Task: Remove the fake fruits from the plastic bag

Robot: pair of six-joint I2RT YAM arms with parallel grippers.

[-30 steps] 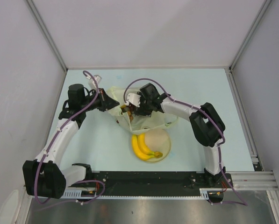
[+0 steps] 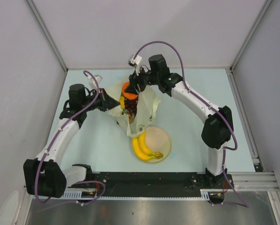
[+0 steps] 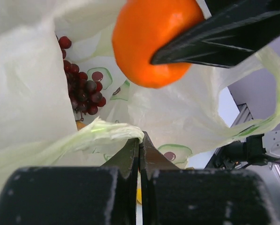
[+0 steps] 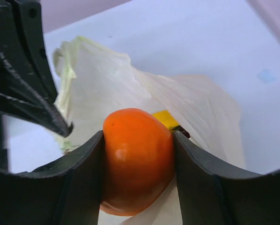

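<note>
My right gripper (image 2: 136,85) is shut on an orange fruit (image 4: 137,159), seen large in both wrist views and lifted at the top of the white plastic bag (image 2: 149,110). My left gripper is shut at the bag's left edge, with a thin fold of plastic at its fingertips. Inside the bag lie dark red grapes (image 3: 83,93) and a yellow fruit (image 4: 165,118), partly hidden by the plastic.
Below the bag, a round plate (image 2: 161,136) holds bananas (image 2: 142,150) on the pale table (image 2: 210,84). The table's right side and lower left are clear.
My right gripper has risen and moved toward the back with the orange fruit, which now shows above the grapes. The bag's right side has drawn inward. The left arm looks unmoved.
</note>
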